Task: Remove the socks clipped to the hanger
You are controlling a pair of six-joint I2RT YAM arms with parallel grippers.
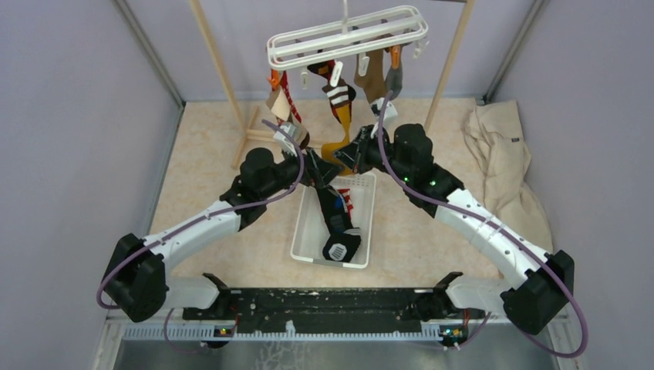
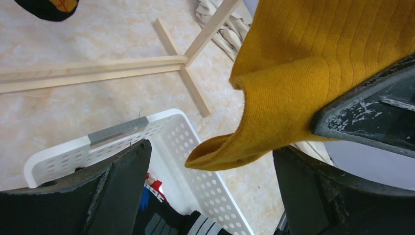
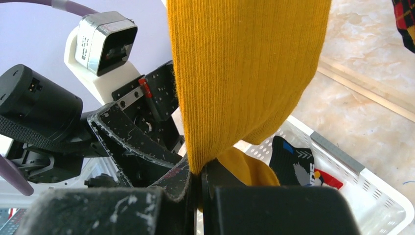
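The mustard sock [image 1: 344, 117] with white stripes hangs from a clip [image 1: 336, 74] on the white hanger [image 1: 308, 54]. In the right wrist view, my right gripper is shut on an edge of the mustard sock [image 3: 244, 63], pinching the cloth. My left gripper stands open, its fingers either side of the sock's loose lower end [image 2: 220, 152], which looks free of both. A dark finger [image 2: 377, 107] of the right gripper overlaps the sock in the left wrist view.
Several other socks, including a brown one [image 1: 372, 75], hang from the hanger. Below the grippers, a white basket [image 1: 297, 239] holds a black sock [image 1: 337, 223] and something red. Beige cloth [image 1: 497, 146] lies at right; wooden stand legs [image 2: 171, 63] cross behind.
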